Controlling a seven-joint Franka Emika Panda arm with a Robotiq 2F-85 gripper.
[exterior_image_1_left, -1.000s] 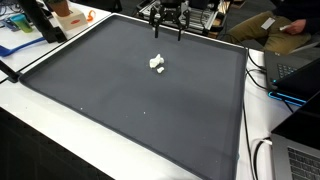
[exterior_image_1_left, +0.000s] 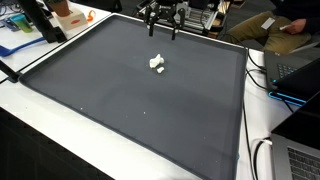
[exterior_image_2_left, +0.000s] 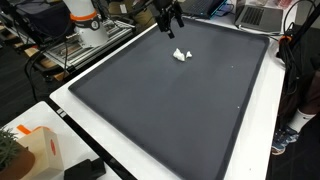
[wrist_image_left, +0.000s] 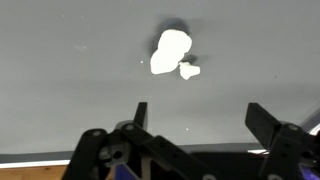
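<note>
A white lump (wrist_image_left: 171, 51) lies on the grey tray, with a smaller white piece (wrist_image_left: 189, 70) close beside it. In the first exterior view the white lump (exterior_image_1_left: 156, 62) is toward the tray's far side, and the second exterior view shows the same white lump (exterior_image_2_left: 179, 55). My gripper is open, its two dark fingers wide apart with only bare tray between them. From outside, the gripper (exterior_image_1_left: 162, 36) hangs near the tray's far edge, apart from the white pieces.
Most of the grey tray (exterior_image_1_left: 130, 100) is bare. It lies on a white table (exterior_image_2_left: 50, 88) with a raised rim around it. Laptops (exterior_image_1_left: 300, 150) stand along the right side; a plant (exterior_image_2_left: 12, 152) is at the near left in the second exterior view.
My gripper has shifted slightly to the left in the first exterior view. The white pieces stay in the same place.
</note>
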